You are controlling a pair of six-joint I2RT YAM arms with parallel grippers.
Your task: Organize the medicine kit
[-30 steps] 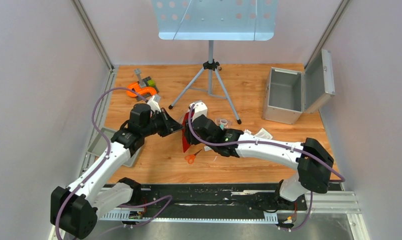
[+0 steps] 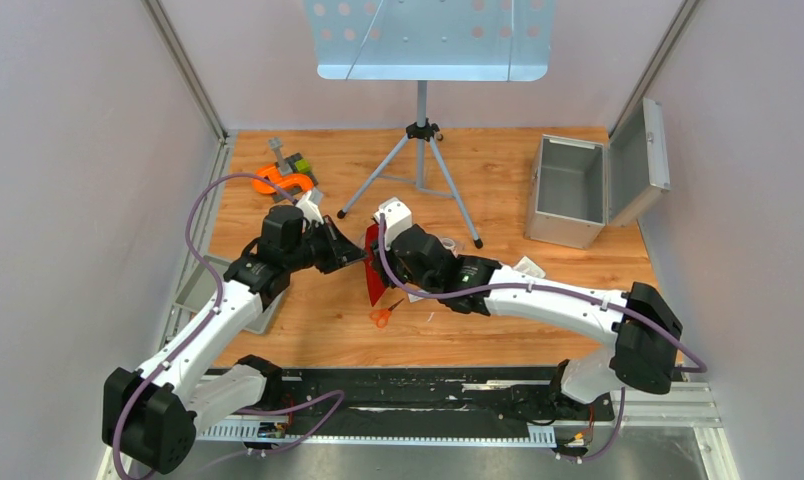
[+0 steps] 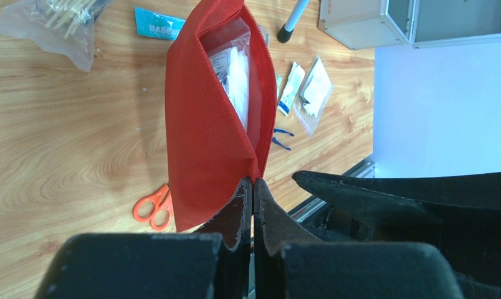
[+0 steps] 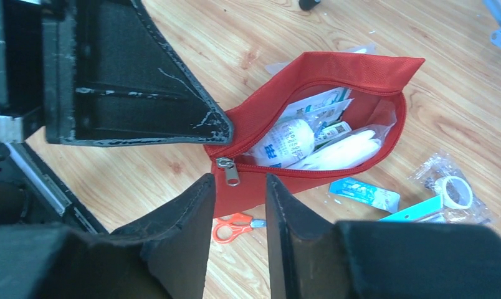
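Observation:
A red zip pouch (image 4: 329, 68) hangs tilted above the table, its zipper open. Inside show a white bandage roll (image 4: 286, 143), packets and a white bagged item (image 4: 341, 156). My left gripper is shut on the fabric at one end of the pouch's opening. Close to that end hangs the metal zipper pull (image 4: 233, 174). My right gripper is part open, its two fingertips apart; in its own wrist view the pull shows in the gap, though contact cannot be seen. Orange scissors (image 4: 233, 227) lie below the pouch.
On the table lie a taped roll in a bag (image 4: 455, 192), a teal-white tube (image 4: 366, 194) and a bag of swabs (image 3: 64, 25). A grey box (image 2: 570, 190) with its lid open stands back right; a tripod stand (image 2: 420, 150) is behind.
The right arm has shifted slightly, its elbow moving right and its wrist rising a little. The left arm and the pouch have hardly moved.

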